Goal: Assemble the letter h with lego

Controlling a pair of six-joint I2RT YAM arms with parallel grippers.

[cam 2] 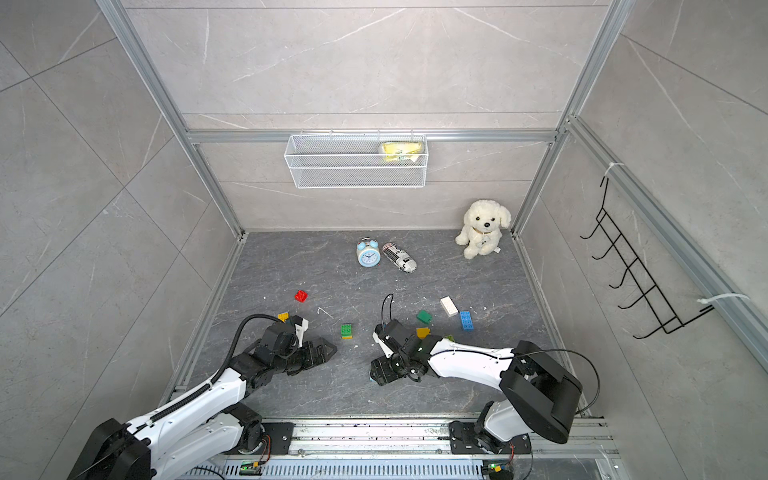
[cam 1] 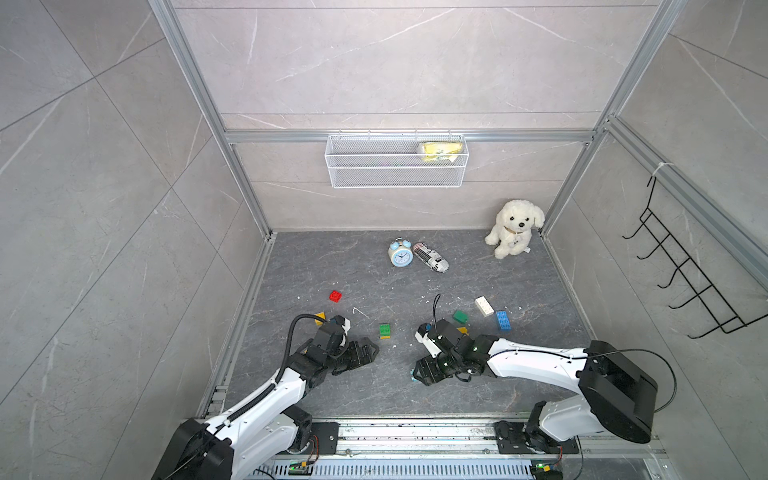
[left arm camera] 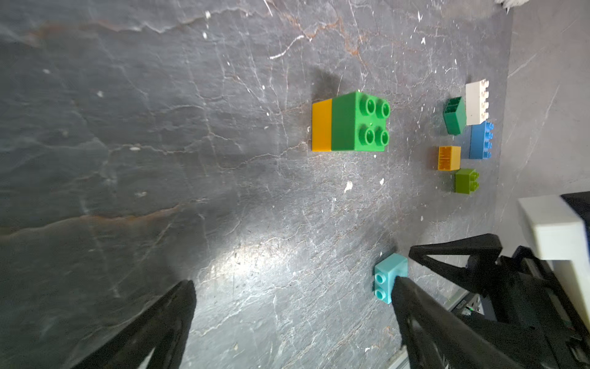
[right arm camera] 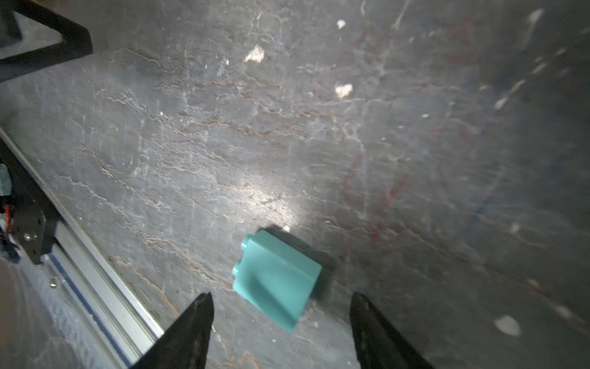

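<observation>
In the left wrist view a green brick (left arm camera: 359, 123) is joined to a yellow brick (left arm camera: 321, 126), standing alone mid-table. My left gripper (cam 1: 364, 357) is open and empty, to the near left of that pair. A light-blue brick (right arm camera: 276, 276) lies on the table, tilted in the right wrist view. My right gripper hovers over it, fingers part open on either side, not touching it as far as shows. From above, the right arm mostly hides this brick. A red brick (cam 1: 335, 296) and another yellow brick (cam 1: 320, 318) lie at the left.
Right of centre lie a dark green brick (left arm camera: 454, 115), a white brick (left arm camera: 476, 102), a blue brick (left arm camera: 481, 140), an orange-yellow brick (left arm camera: 449, 158) and a lime brick (left arm camera: 466, 181). A clock (cam 1: 400, 253), toy car (cam 1: 431, 257) and plush dog (cam 1: 514, 229) stand at the back.
</observation>
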